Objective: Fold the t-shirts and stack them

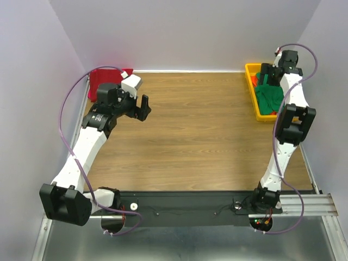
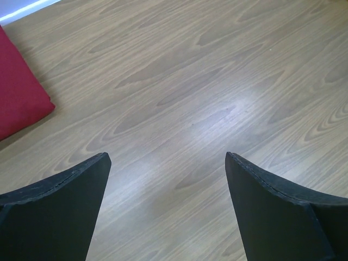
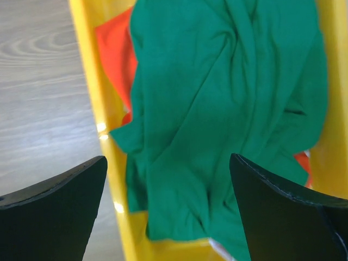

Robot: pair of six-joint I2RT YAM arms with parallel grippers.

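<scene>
A green shirt lies crumpled in the yellow bin at the table's back right. Beneath it, parts of an orange-red cloth show along the bin's side. Above the bin is my right gripper, its fingers apart and nothing between them; in the right wrist view the green cloth lies below its fingertips. A folded dark red shirt rests at the back left corner, and its edge enters the left wrist view. My left gripper stands open and empty over bare wood, to the front right of the red shirt.
The wooden table is clear across its middle and front. Walls stand close on the left, right and back. The bin's raised rim surrounds the green cloth.
</scene>
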